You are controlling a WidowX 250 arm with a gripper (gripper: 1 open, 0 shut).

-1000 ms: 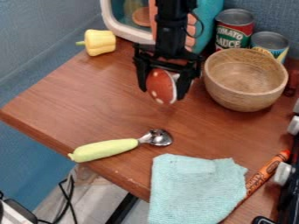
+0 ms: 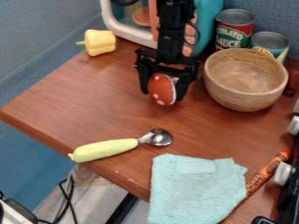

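Note:
My black gripper (image 2: 163, 79) is at the upper middle of the table, closed around a red object with white spots (image 2: 163, 89), which hangs between its fingers at or just above the tabletop; whether it touches the wood cannot be told. A wooden bowl (image 2: 243, 83) is just to the right of it.
A yellow pepper-like object (image 2: 97, 42) lies at the back left, cans (image 2: 233, 28) and a teal toy appliance at the back. An ice-cream scoop (image 2: 111, 147), a light blue cloth (image 2: 193, 188) and an orange crayon near the right edge are in front. The table's left middle is clear.
My gripper and the spotted object have shifted very slightly, a little downward in the view. The other things are unchanged.

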